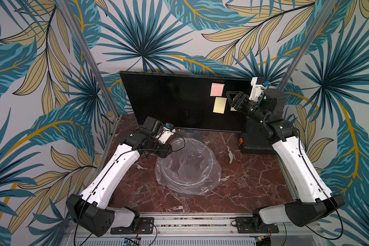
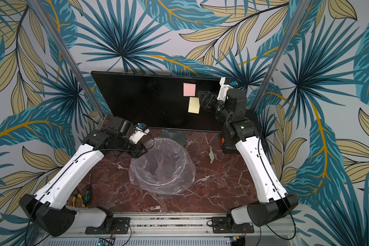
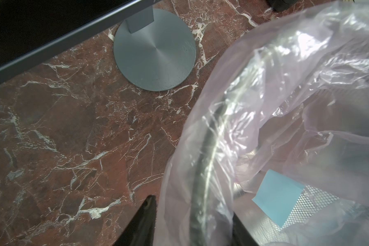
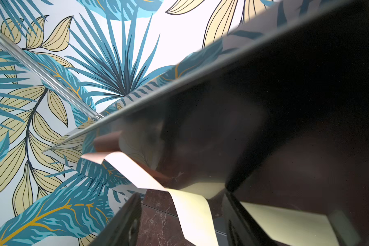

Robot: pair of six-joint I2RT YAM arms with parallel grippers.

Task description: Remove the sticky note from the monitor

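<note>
The black monitor [image 1: 164,100] carries a pink note [image 1: 216,89], a yellow note [image 1: 219,105] and another yellow note, mostly behind my right gripper in the top left view and seen in the right wrist view [image 4: 291,225]. My right gripper stands open close to the screen, a yellow note's edge between its fingers, apparently not gripped. My left gripper is low at the bin's left rim, fingers apart either side of the lined rim. A blue note [image 3: 278,194] lies inside the bin [image 1: 188,184].
A black case [image 1: 254,147] sits at the right under the monitor. A pale green scrap [image 2: 211,155] lies right of the bin. Tools [image 2: 87,194] lie at the front left. The monitor's stand [image 3: 155,53] is behind the bin.
</note>
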